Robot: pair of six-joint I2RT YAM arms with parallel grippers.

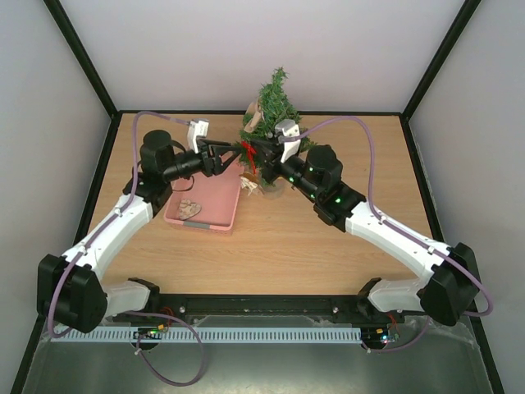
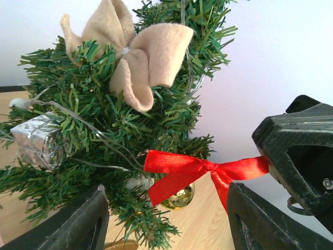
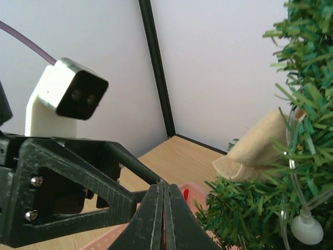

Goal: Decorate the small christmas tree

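A red ribbon bow hangs in front of the small green tree, with my right gripper shut on one of its ends. In the right wrist view the right fingers are pressed together, and only slivers of red show around them. My left gripper is open, its fingertips spread to either side of the bow in the left wrist view and not closed on it. A beige bow, a silver box ornament and a gold ball are on the tree.
A pink bin with a beige piece inside stands below the left arm. Thin clear wires with small white bulbs wind through the branches. The front and right of the table are free.
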